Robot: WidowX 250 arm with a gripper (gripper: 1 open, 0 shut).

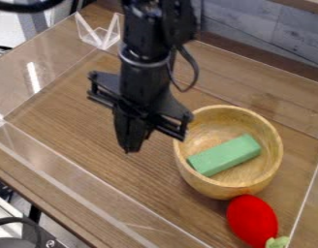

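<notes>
A black robot arm hangs over the middle of the wooden table, its gripper (128,137) low beside a round wooden bowl (263,174), to its left. The gripper looks shut, with nothing visible between its fingers, though its tips are small in view. A green block (224,155) lies in the bowl. A red object with a green top (251,221) lies below the bowl at the lower right.
A clear plastic item (102,31) is at the top left, and a wooden board or wall runs along the upper right. The table's left and lower middle are clear. A dark cable shows at the bottom left corner.
</notes>
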